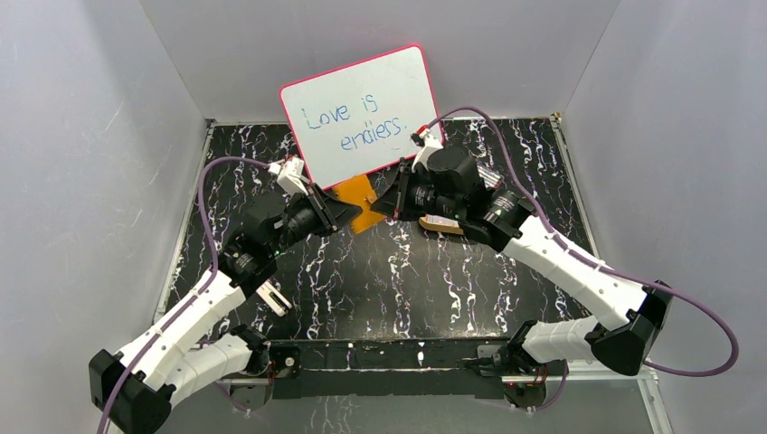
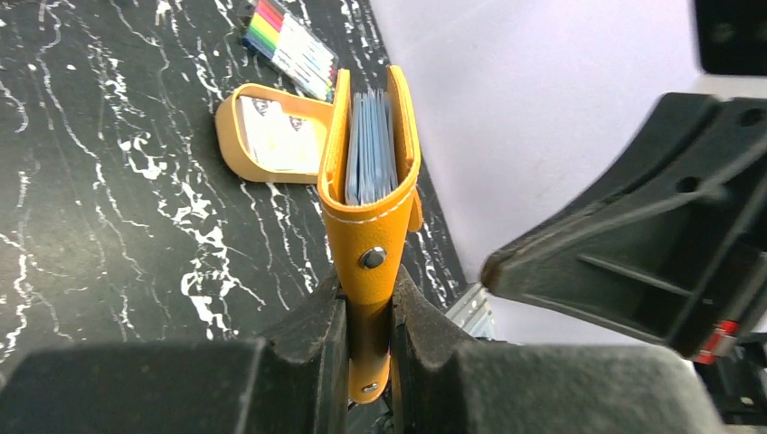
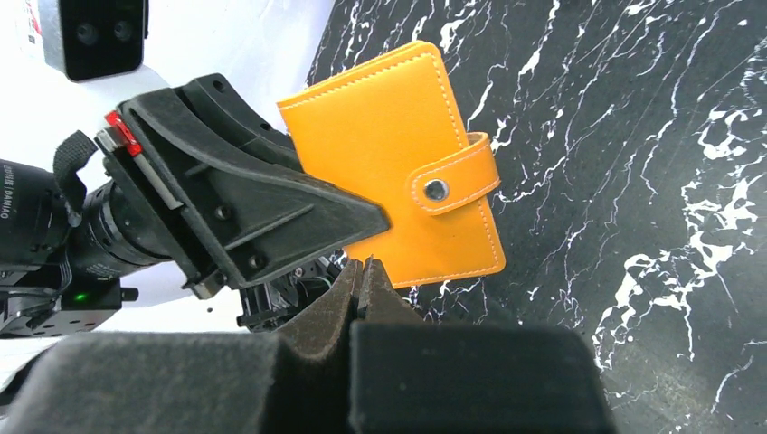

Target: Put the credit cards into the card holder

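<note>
My left gripper is shut on the orange card holder [image 2: 369, 240], which stands upright on edge between its fingers. Clear sleeves [image 2: 371, 149] show between the two covers. In the right wrist view, a strap with a metal snap [image 3: 436, 190] lies over the holder's face; whether it is fastened I cannot tell. My right gripper is shut with nothing showing between its fingers, its tips close to the holder; contact cannot be judged. White cards [image 2: 279, 136] lie in an orange tray [image 2: 232, 145] on the table.
Coloured pens [image 2: 294, 50] in a flat pack lie beyond the tray. A whiteboard [image 1: 362, 117] leans at the back of the black marbled table [image 1: 398, 289]. The table's front middle is clear. Both forearms come close together around the holder.
</note>
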